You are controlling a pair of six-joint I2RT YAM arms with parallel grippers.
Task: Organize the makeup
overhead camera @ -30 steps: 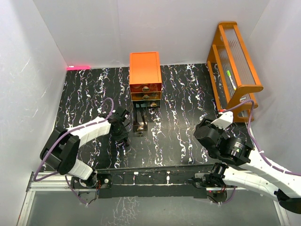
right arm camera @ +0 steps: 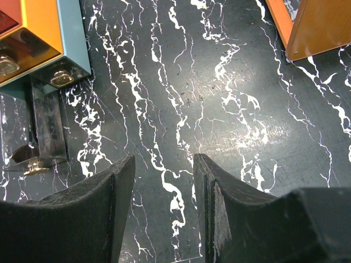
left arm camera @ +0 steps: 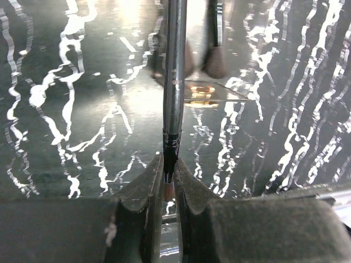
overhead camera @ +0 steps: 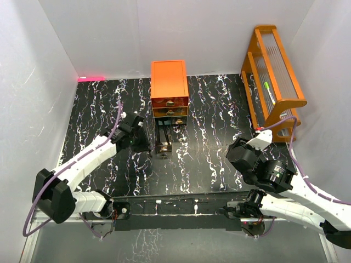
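A black makeup brush [left arm camera: 174, 71] stands out from my left gripper, its handle running up the left wrist view and its brown bristles dipping between the fingers. The orange-topped drawer cabinet [overhead camera: 169, 80] is at the back. Its clear lower-left drawer [overhead camera: 163, 148] is pulled out, with dark brushes inside; two brown brush heads [left arm camera: 215, 64] show there in the left wrist view. My left gripper [overhead camera: 146, 148] is just left of that drawer's front. My right gripper is open and empty, over bare marble to the right of the cabinet.
A wooden rack [overhead camera: 274, 82] with ribbed clear panels stands at the back right, holding a green-and-white stick [overhead camera: 269, 92]. Pink tape [overhead camera: 91, 79] marks the far left edge. Between cabinet and rack the black marble table [overhead camera: 211, 109] is clear.
My left arm has raised its gripper and moved it right and back a little, away from the table's front, bringing it up beside the pulled-out drawer. The right arm and the cabinet have stayed put.
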